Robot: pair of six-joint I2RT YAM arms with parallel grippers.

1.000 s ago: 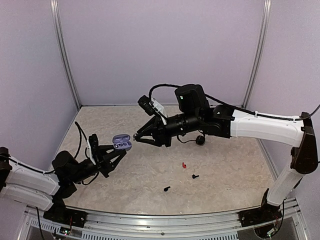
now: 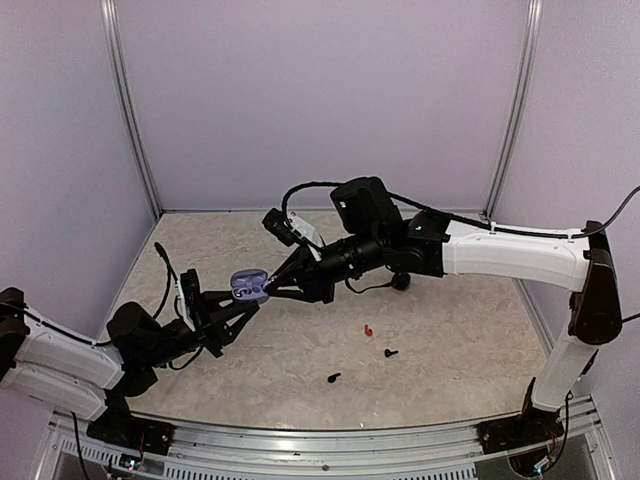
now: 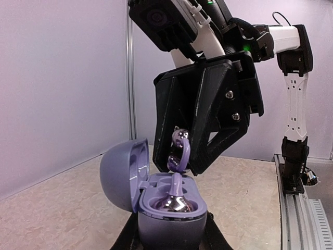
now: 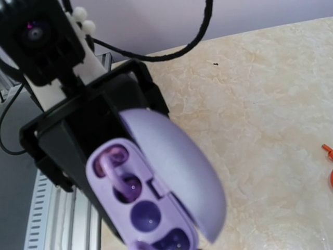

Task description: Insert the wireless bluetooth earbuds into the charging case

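Observation:
My left gripper [image 2: 240, 312] is shut on the open lilac charging case [image 2: 250, 285], holding it upright with the lid [image 3: 119, 174] swung back. One earbud [image 3: 176, 203] sits in the case with its stem up. My right gripper [image 2: 278, 285] is shut on the other lilac earbud [image 3: 179, 153], holding it just above the case at the end beside the seated one. In the right wrist view the case [image 4: 127, 205] shows an empty round well; the right fingertips are largely hidden by it.
Small loose earbuds, a red one [image 2: 368, 330] and dark ones [image 2: 390, 352] [image 2: 333, 377], lie on the table. A dark round object [image 2: 400, 282] with a cable sits at the back right. The front middle of the table has a small dark earbud on it.
Over the last second my right gripper has moved left and down to the case, and the left gripper has shifted slightly right.

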